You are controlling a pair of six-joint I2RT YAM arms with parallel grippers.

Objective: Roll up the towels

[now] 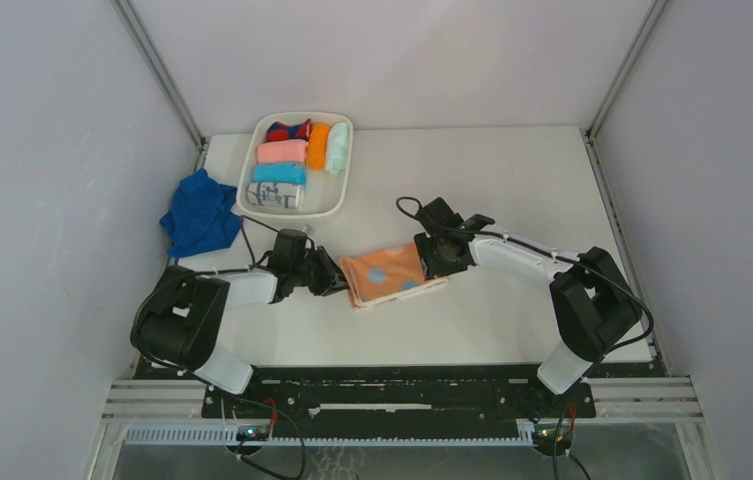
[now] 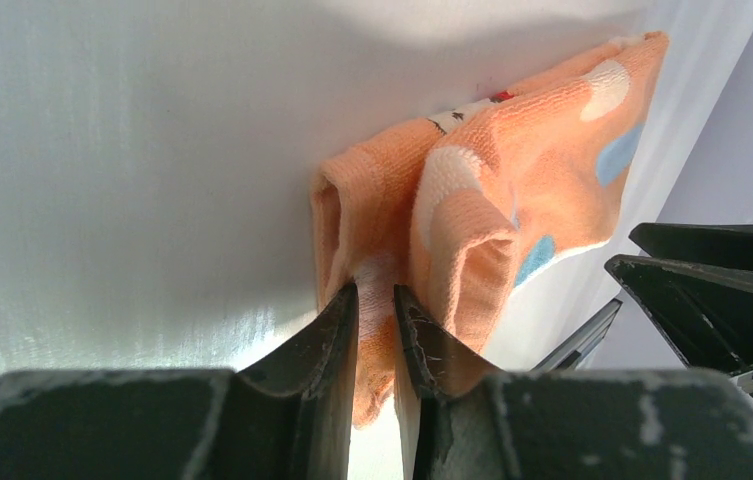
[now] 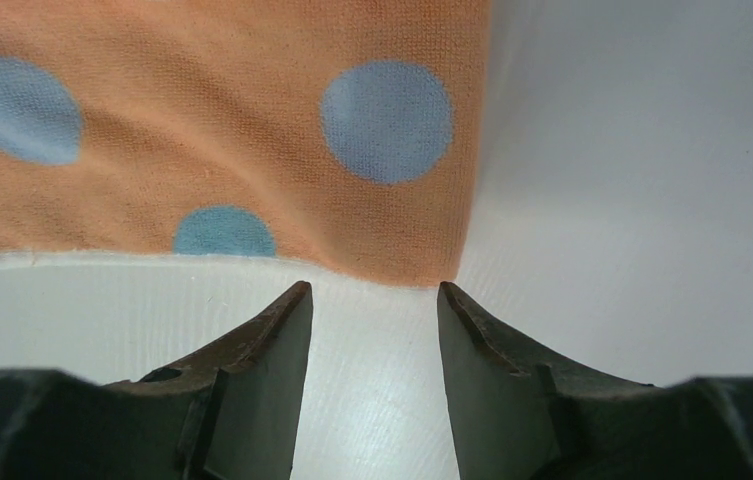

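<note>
An orange towel with pale blue dots (image 1: 392,270) lies folded on the table between my two arms. My left gripper is shut on the towel's left end; its fingers pinch a layer there, with folds rising on both sides of the tips in the left wrist view. My right gripper is above the towel's right end, its fingers apart. In the right wrist view a towel corner (image 3: 432,262) shows just ahead of the fingertips, with only white tabletop visible between the fingers.
A white bin (image 1: 330,205) with several rolled towels stands at the back left. A crumpled blue towel (image 1: 199,213) lies at the table's left edge. Bare tabletop (image 1: 512,185) extends across the back right.
</note>
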